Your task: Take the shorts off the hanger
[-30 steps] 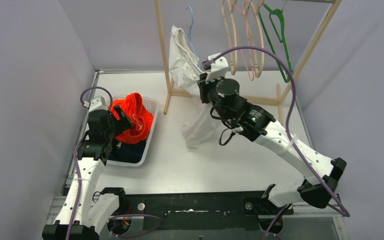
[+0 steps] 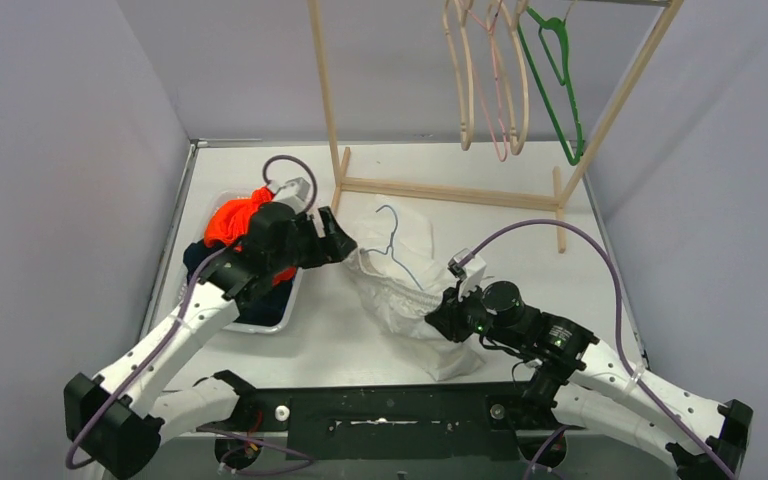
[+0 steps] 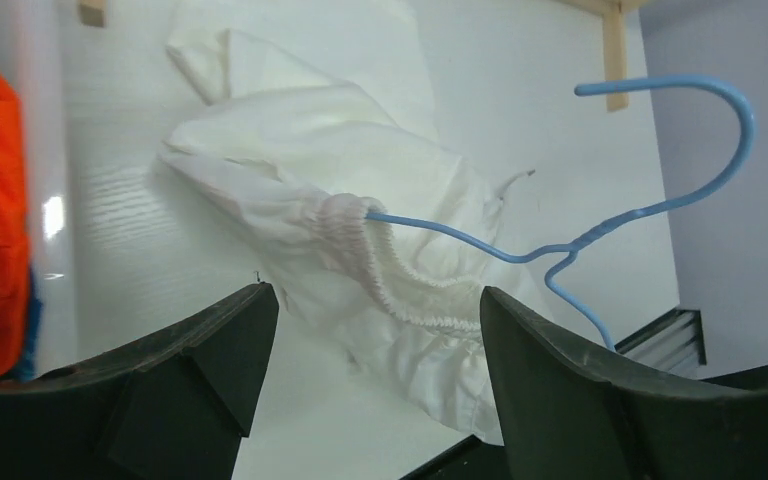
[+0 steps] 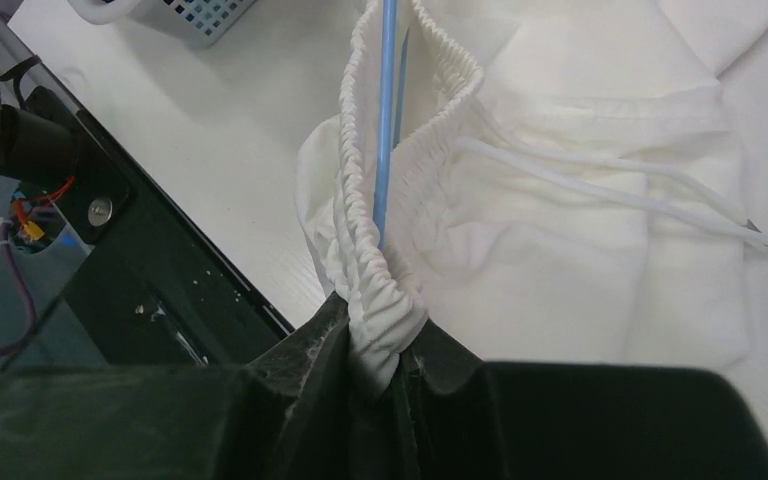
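White shorts point(image 2: 390, 300) hang low over the table, with a blue hanger point(image 2: 392, 236) still inside their gathered waistband. My right gripper point(image 2: 440, 322) is shut on the waistband at the right corner; in the right wrist view the bunched cloth point(image 4: 378, 320) passes between its fingers. In the left wrist view, one arm of the hanger point(image 3: 460, 238) goes into the waistband's left corner point(image 3: 345, 215), while the hook point(image 3: 745, 125) is free in the air. My left gripper stands open, close to the shorts' left corner, with nothing gripped.
A white basket point(image 2: 288, 312) with orange cloth point(image 2: 235, 220) and dark cloth stands under the left arm. Behind is a wooden rack point(image 2: 450, 193) carrying several hangers, among them a green hanger point(image 2: 560, 85). Bare table lies at the front left and right.
My right gripper has come down and toward the front, bringing the shorts and hanger away from the rack. My left arm has swung right from over the basket to the shorts' left side.
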